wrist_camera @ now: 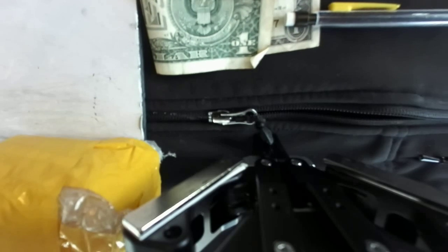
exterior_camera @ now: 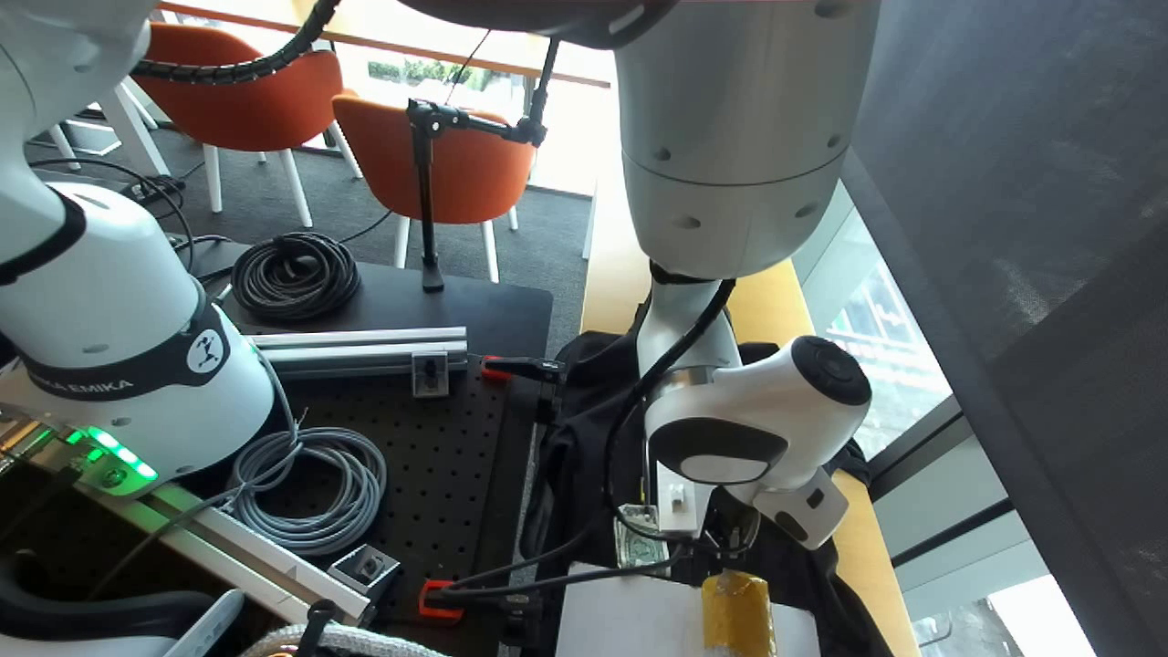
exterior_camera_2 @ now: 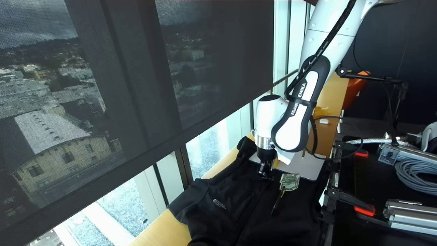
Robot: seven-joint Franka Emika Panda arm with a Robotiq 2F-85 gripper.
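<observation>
A black jacket (exterior_camera_2: 233, 209) lies spread along the window ledge. Its zipper slider (wrist_camera: 218, 117), small and silvery, sits on the zipper line just right of the white board. To the right of the slider the zipper teeth are parted. From the slider's metal tab a short black pull cord (wrist_camera: 265, 132) runs to my gripper, which is shut on the cord's end. Exterior view 2 has the gripper (exterior_camera_2: 265, 172) low over the jacket near the board. In exterior view 1 the hand largely hides the fingers.
A folded dollar bill (wrist_camera: 205, 37) and a clear pen (wrist_camera: 369, 19) lie beside the zipper. The white board (wrist_camera: 71, 71) bears a yellow wrapped bundle (wrist_camera: 105, 168), close to the fingers. Clamps with red tips (exterior_camera: 440, 602) line the black table's edge.
</observation>
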